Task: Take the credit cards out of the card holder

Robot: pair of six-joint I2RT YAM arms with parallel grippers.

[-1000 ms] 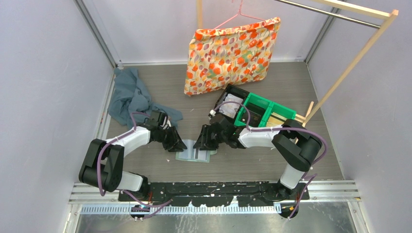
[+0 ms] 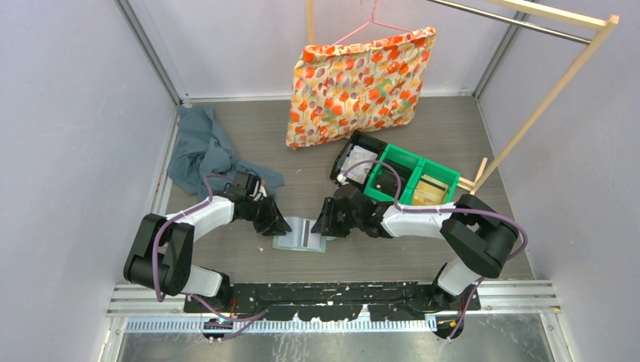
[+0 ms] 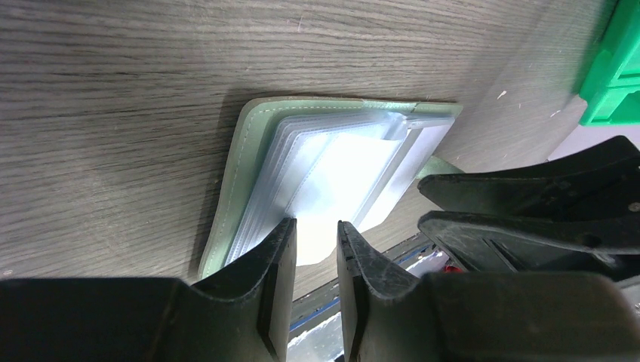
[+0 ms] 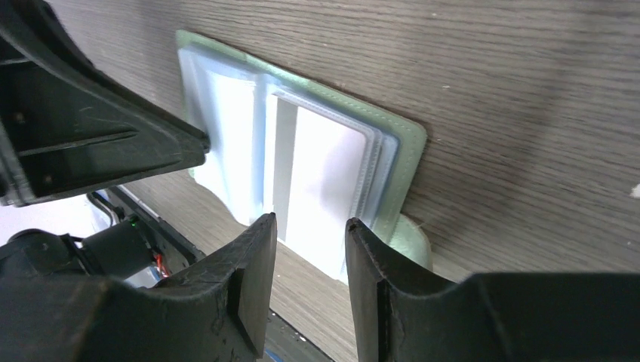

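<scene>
The card holder lies spread open on the table, pale green at its edges with clear sleeves. In the right wrist view a white card with a grey stripe sits inside one sleeve. The left wrist view also shows white under the clear plastic. My left gripper is over the holder's left side, open and empty; from its wrist, the fingertips overlap the near sleeve edge. My right gripper is at the right side, open, its fingertips in front of the striped card, nothing between them. Contact with the sleeves cannot be told.
A green tray and a black box stand at the back right. Blue cloth is heaped at the left, and a floral cloth hangs behind. Bare table lies in front of the holder.
My right gripper has shifted right and slightly toward the front, from over the holder to its right edge. The left arm and the holder look unmoved.
</scene>
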